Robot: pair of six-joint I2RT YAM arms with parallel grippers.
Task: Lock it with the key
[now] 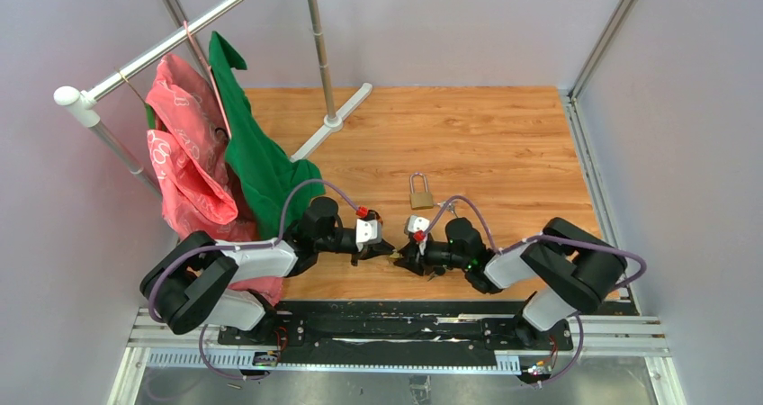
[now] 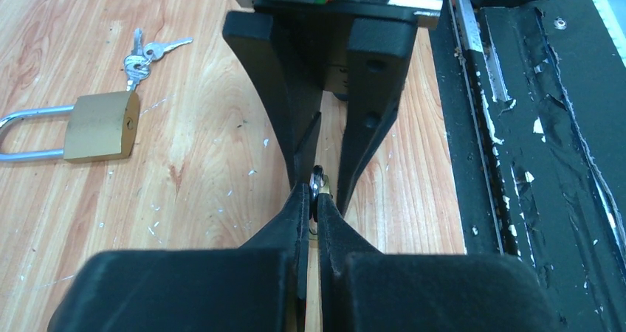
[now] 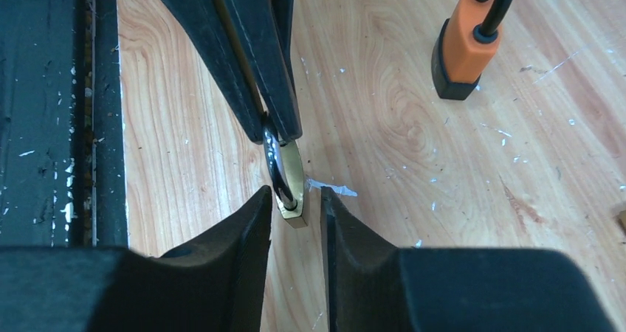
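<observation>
Low above the table near its front edge, my left gripper (image 1: 386, 250) is shut on a small brass padlock (image 3: 294, 171), holding it by its shiny shackle, body hanging below. My right gripper (image 1: 403, 257) faces it closely, part open, its fingers around the padlock in the left wrist view; whether they touch it cannot be told. A larger brass padlock (image 2: 99, 126) with a long shackle lies on the table behind the grippers, with loose keys (image 2: 137, 65) beside it.
An orange padlock (image 3: 468, 50) stands on the table. A clothes rack with red and green garments (image 1: 259, 166) fills the left side. The back and right of the wooden table (image 1: 486, 126) are clear.
</observation>
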